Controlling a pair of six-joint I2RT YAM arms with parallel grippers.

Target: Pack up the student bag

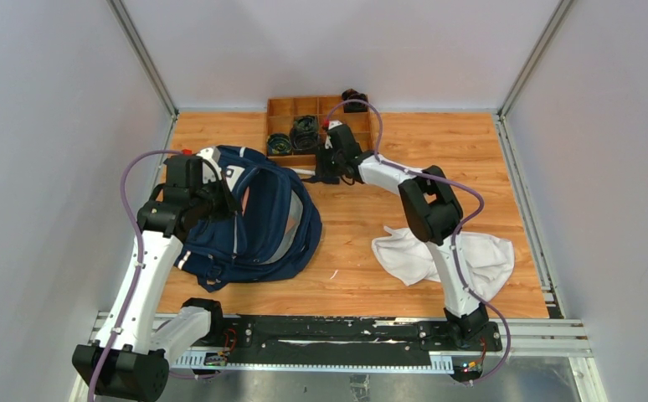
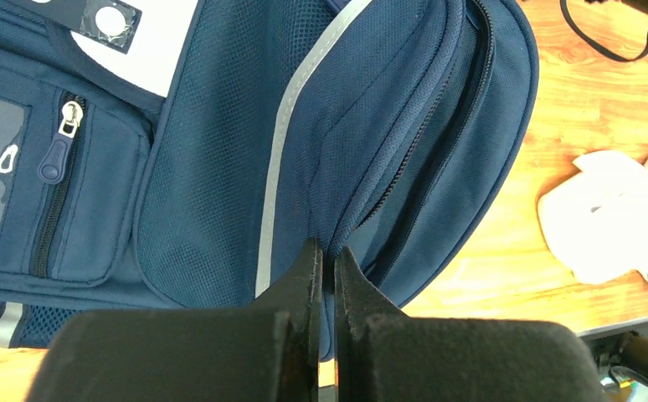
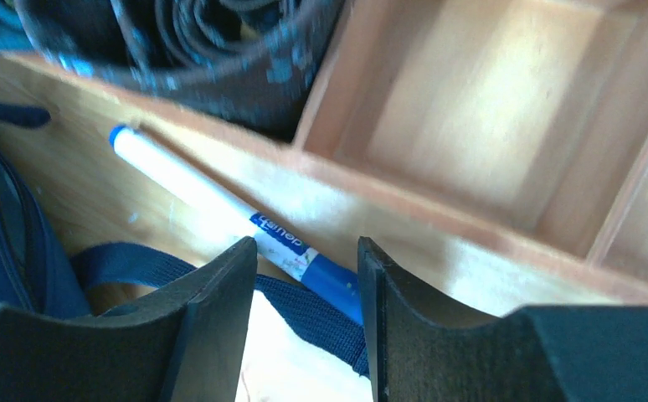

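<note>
The navy backpack [image 1: 262,234] lies on the left of the table, its front compartment open. My left gripper is shut on the backpack's fabric beside a zipper. Against the front edge of the wooden organizer [image 3: 471,193] lies a white-and-blue marker [image 3: 182,180], with a dark strap [image 3: 136,266] across the table near it. My right gripper is part open, its fingertips low over the marker's blue end and the strap. Whether anything is held between them cannot be told.
The organizer at the back holds coiled dark items [image 3: 203,50] in some compartments; others are empty. A white cloth [image 1: 480,260] lies at the front right. The middle of the table is largely clear.
</note>
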